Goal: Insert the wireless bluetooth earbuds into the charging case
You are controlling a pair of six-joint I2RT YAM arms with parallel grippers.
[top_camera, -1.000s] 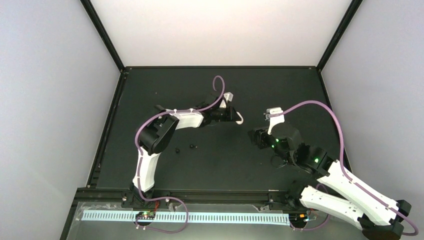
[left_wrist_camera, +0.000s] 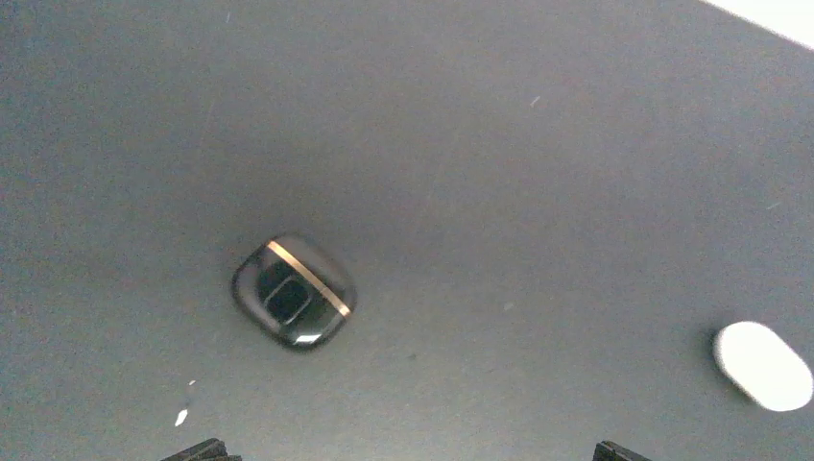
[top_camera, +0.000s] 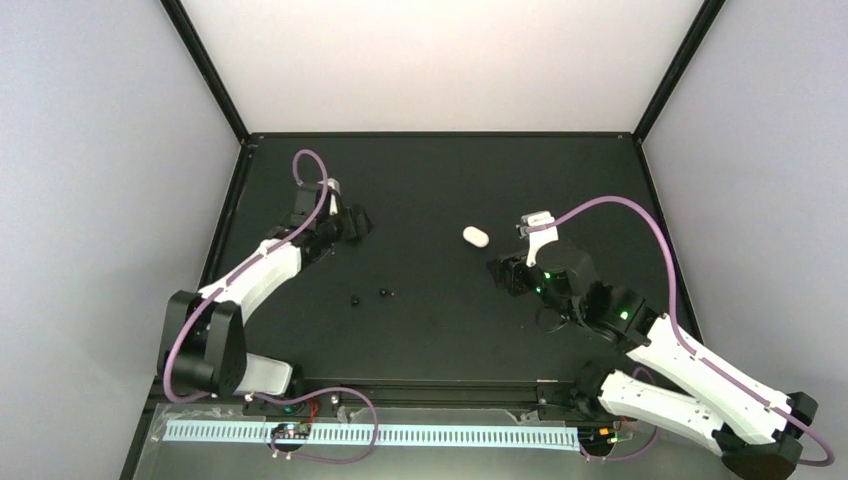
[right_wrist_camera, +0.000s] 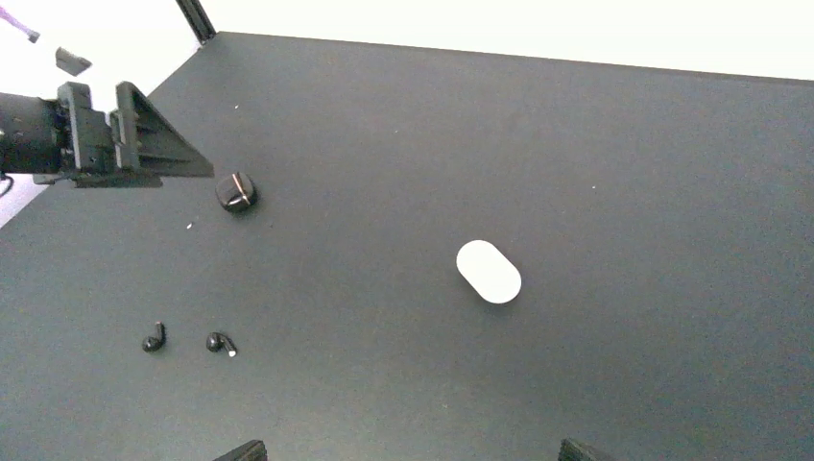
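Two small black earbuds [top_camera: 355,300] lie apart on the dark table; the right wrist view shows them [right_wrist_camera: 155,337] too. A glossy black case [left_wrist_camera: 293,291] with a gold stripe rests on the table, lid apparently closed. In the right wrist view this case [right_wrist_camera: 236,191] is just beyond the tips of my left gripper [top_camera: 366,222], which stands open and empty above the table. A white rounded case [top_camera: 476,236] lies alone between the arms. Just right of it hovers my right gripper [top_camera: 499,276], open with nothing between its fingers.
The dark table [top_camera: 440,340] is bare in front and at the back. Pale walls [top_camera: 440,70] close off the rear and sides. In the top view the black case cannot be told apart from the left gripper.
My left gripper has left the white case and swung far to the left. The white case now lies uncovered. The right gripper has shifted only slightly; the earbuds stay put.
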